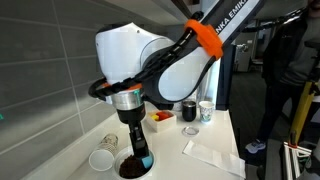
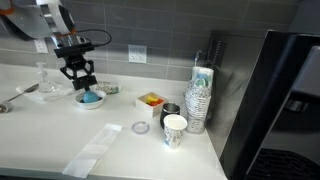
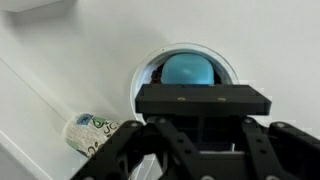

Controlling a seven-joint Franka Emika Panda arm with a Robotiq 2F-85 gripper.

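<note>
A white bowl [image 3: 225, 62] with dark contents stands on the counter, also seen as a bowl [image 2: 97, 106] near the back wall in exterior view 2. My gripper [image 1: 138, 143] points down over it, shut on a teal item [image 1: 147, 160]. In the wrist view the teal item's rounded top [image 3: 187, 69] shows within the bowl's rim, just beyond a black bar that hides much of the bowl. The grip itself is largely hidden, and whether the teal item touches the dark contents I cannot tell.
A patterned cup [image 3: 88, 132] lies on its side close to the bowl. Farther off are a box of colourful items [image 2: 152, 102], a dark mug [image 2: 170, 114] and a white cup [image 2: 174, 130]. White paper [image 2: 92, 149] lies on the otherwise clear front counter.
</note>
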